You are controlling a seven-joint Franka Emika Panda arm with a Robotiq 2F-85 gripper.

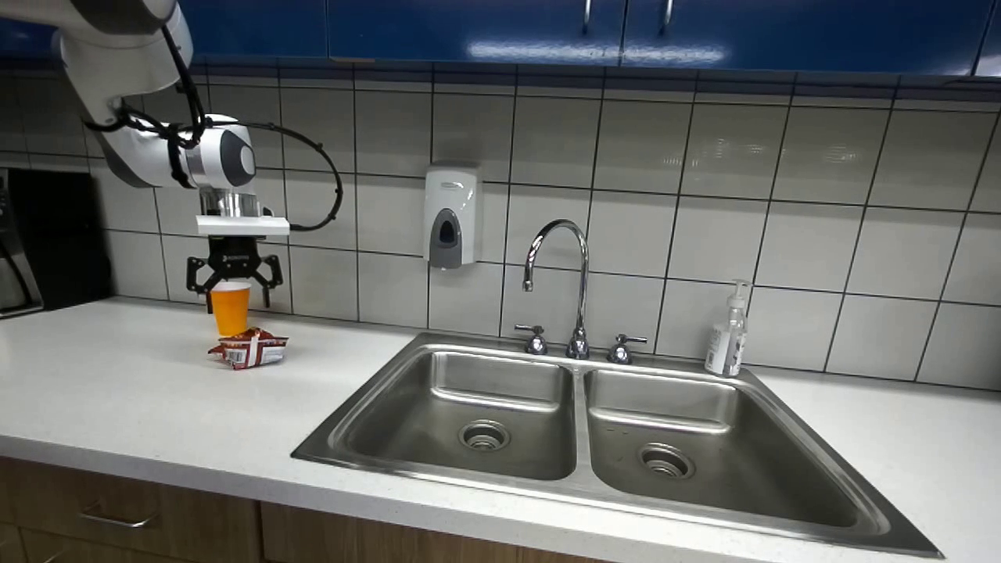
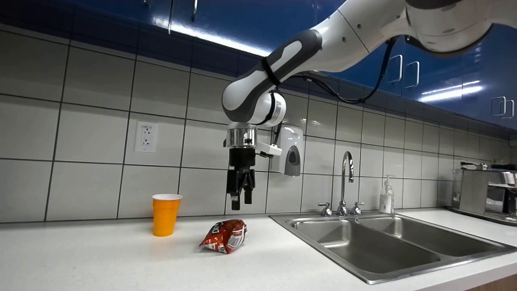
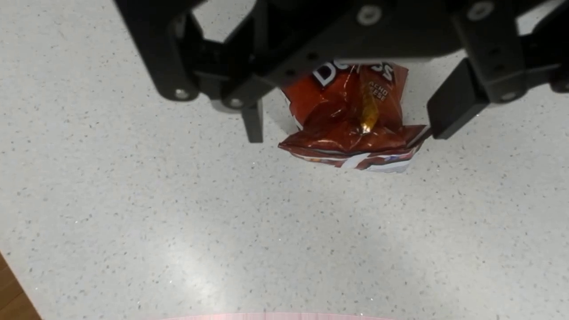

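A red chip bag lies on the counter, its crimped end and lettering showing in the wrist view. My gripper hangs above the bag with its fingers wide apart and nothing held. In the wrist view the bag appears between the two fingers, close to the right one, though the gripper's body covers its far part. An upright orange cup stands to the left of the bag in exterior view 2. There, the gripper is over the bag's right side, apart from it.
A double steel sink with a tall faucet takes up the counter on the right. A soap bottle stands behind it, and a dispenser hangs on the tiled wall. The counter in front of the bag is clear.
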